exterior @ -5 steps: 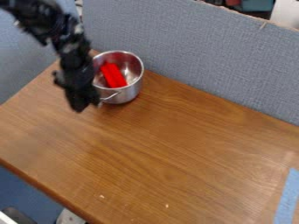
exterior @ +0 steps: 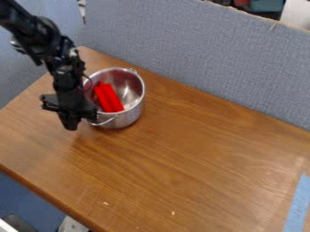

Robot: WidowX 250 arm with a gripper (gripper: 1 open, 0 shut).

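A steel pot (exterior: 132,88) stands on the wooden table at the left, near the back wall, with a red object (exterior: 109,98) inside it. My black gripper (exterior: 72,119) is low at the pot's left side, beside a thin wire handle that hangs along the pot. The gripper is shut; whether anything thin is between its fingers cannot be seen.
The wooden table (exterior: 206,159) is clear to the right and front. Grey padded walls (exterior: 206,45) line the back and left. A pale blue strip (exterior: 295,204) lies at the right edge.
The pot has moved slightly toward the front-left, and the gripper has moved with it, a little lower in the view.
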